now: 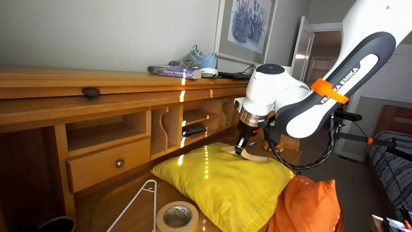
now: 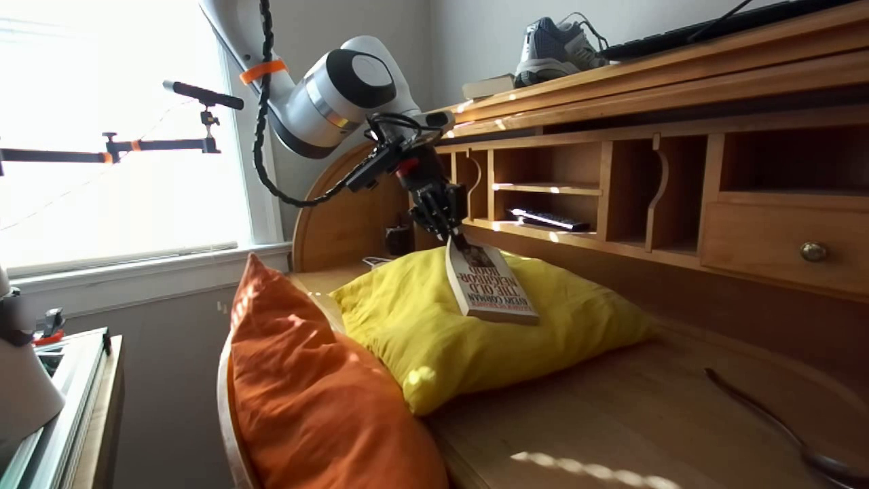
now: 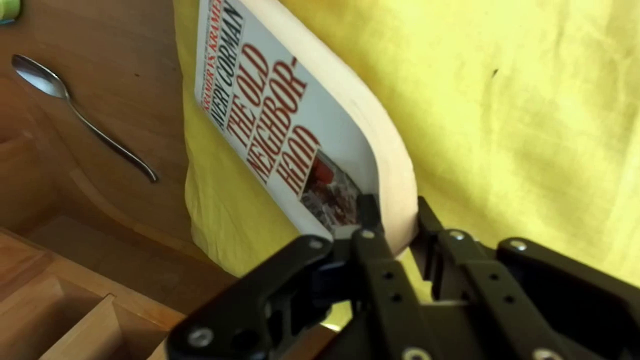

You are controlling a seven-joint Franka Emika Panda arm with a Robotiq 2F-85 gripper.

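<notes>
A white paperback book (image 3: 255,99) with red lettering lies tilted on the yellow pillow (image 1: 228,181), which rests on the wooden desk. In the wrist view, the fingers (image 3: 370,219) of my gripper are shut on one end of the book, one on the cover and the other past the page edge. That end looks bent. From the other side, the paperback (image 2: 491,285) slopes down from my gripper (image 2: 456,236) across the pillow's top. How firmly its far end presses on the pillow cannot be told.
An orange pillow (image 2: 326,407) sits beside the yellow one at the desk's edge. A spoon (image 3: 90,123), a tape roll (image 1: 177,217) and a white hanger (image 1: 137,201) lie on the desk. Cubbies (image 2: 546,191) line the back; a toy car (image 1: 272,146) stands behind the arm.
</notes>
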